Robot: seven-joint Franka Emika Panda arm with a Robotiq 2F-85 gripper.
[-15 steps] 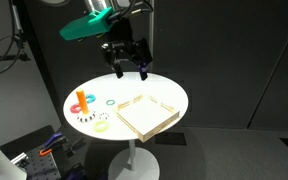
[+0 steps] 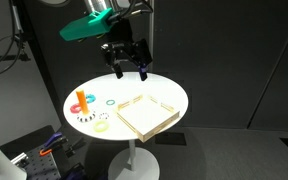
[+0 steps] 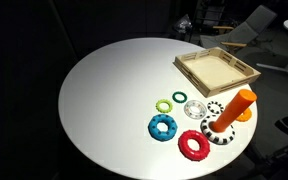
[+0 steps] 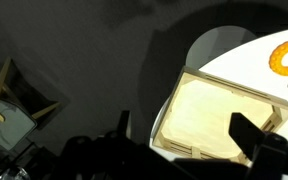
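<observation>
My gripper (image 2: 131,74) hangs above the round white table, its fingers apart. In the wrist view the two dark fingers (image 4: 246,132) stand wide of each other, with nothing held between them. Below them lies a shallow wooden tray (image 4: 206,112), empty as far as it shows. An orange peg (image 3: 233,109) rises from a black-and-white ring base near the table edge. Around it lie a red ring (image 3: 195,155), a blue ring (image 3: 153,127), a small lime ring (image 3: 160,108), a small green ring (image 3: 175,96), a clear ring and a spotted ring. An orange ring (image 4: 275,58) sits at the wrist view's right.
The white table (image 3: 104,95) has broad bare room away from the rings and tray. Its edge passes close by the tray, with dark floor (image 4: 84,60) beyond. A chair (image 3: 246,22) stands in the background.
</observation>
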